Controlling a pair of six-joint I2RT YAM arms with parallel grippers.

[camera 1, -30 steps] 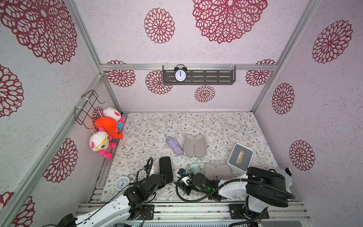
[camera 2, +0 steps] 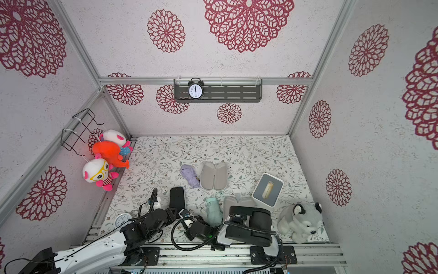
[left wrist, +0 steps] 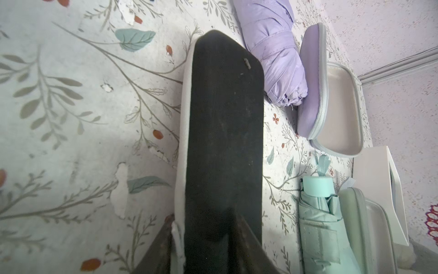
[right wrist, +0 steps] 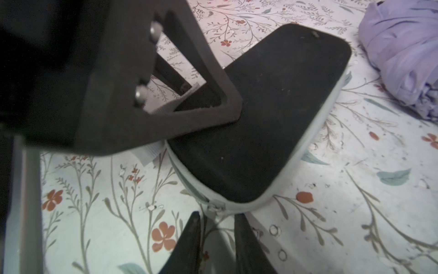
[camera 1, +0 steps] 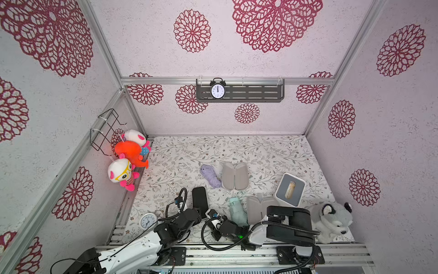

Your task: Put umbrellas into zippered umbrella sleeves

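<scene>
A long black case (left wrist: 223, 137) with a pale edge lies closed on the table, its metal zipper pull (right wrist: 215, 207) at the near end. Over that end, my left gripper has its blurred fingers apart; one finger (right wrist: 219, 114) reaches over the case top in the right wrist view. Just short of the pull, my right gripper is open, with floor pattern showing between its tips. A folded purple umbrella (camera 1: 210, 175) lies beside an opened sleeve (camera 1: 235, 176). A mint umbrella (left wrist: 319, 228) rests beside another opened sleeve (camera 1: 261, 207), partly hidden by the right arm.
A white box (camera 1: 298, 182) with a small pale item stands at the right, near a husky plush (camera 1: 335, 221). A round dial (camera 1: 148, 221) sits by the left arm. Plush toys (camera 1: 130, 153) hang on the left wall. The table's back is clear.
My right gripper has moved left to the near end of the black case, its arm folding inward. My left gripper and the case have shifted only slightly. Both umbrellas lie still.
</scene>
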